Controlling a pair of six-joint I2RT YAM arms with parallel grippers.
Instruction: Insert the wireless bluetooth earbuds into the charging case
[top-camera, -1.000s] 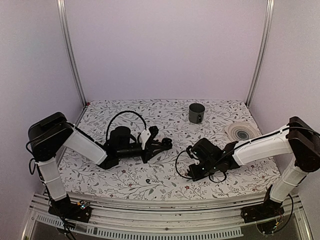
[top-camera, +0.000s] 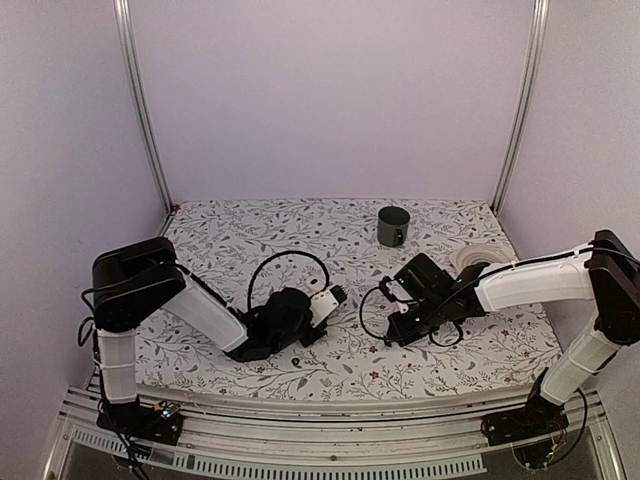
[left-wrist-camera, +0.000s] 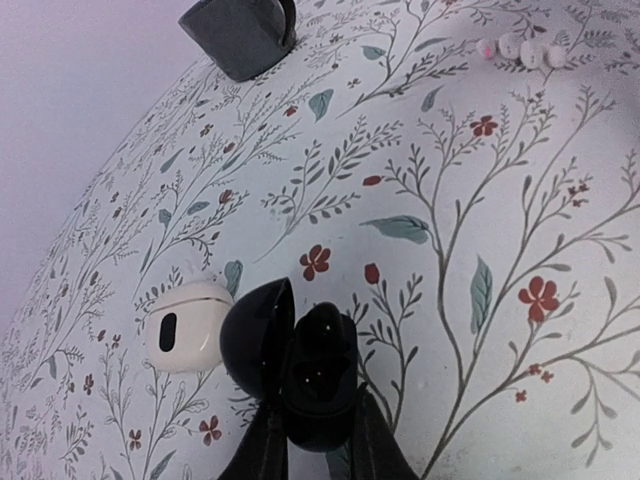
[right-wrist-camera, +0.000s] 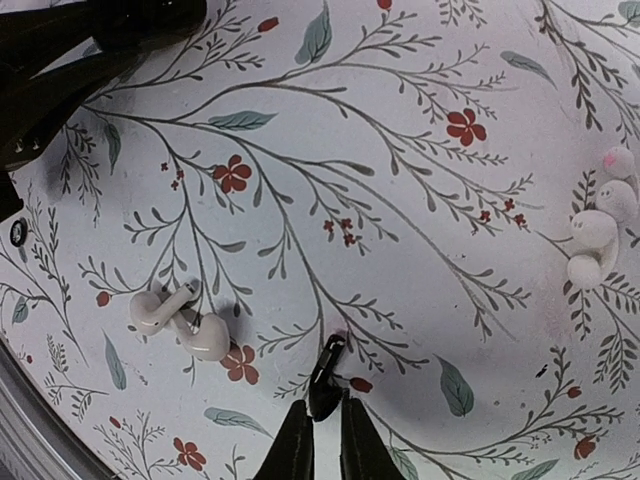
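The black charging case (left-wrist-camera: 322, 405) has its lid (left-wrist-camera: 258, 335) flipped up, and my left gripper is shut on its lower part. Inside, a rounded black shape fills the far side and a darker hollow shows nearer. A black earbud (right-wrist-camera: 325, 380) shows right at the tips of my right gripper, stem pointing away. Those fingers (right-wrist-camera: 293, 435) are apart, and I see no clear grip on the earbud. From above, the right gripper (top-camera: 390, 342) is low over the table, just right of the left one; the earbud cannot be made out there.
Two white earbuds (right-wrist-camera: 205, 335) lie left of the right gripper. A white case (left-wrist-camera: 190, 330) sits beyond the black one's left side. White beads (right-wrist-camera: 595, 230) lie further right. A grey mug (top-camera: 393, 226) and a plate (top-camera: 490, 250) stand at the back.
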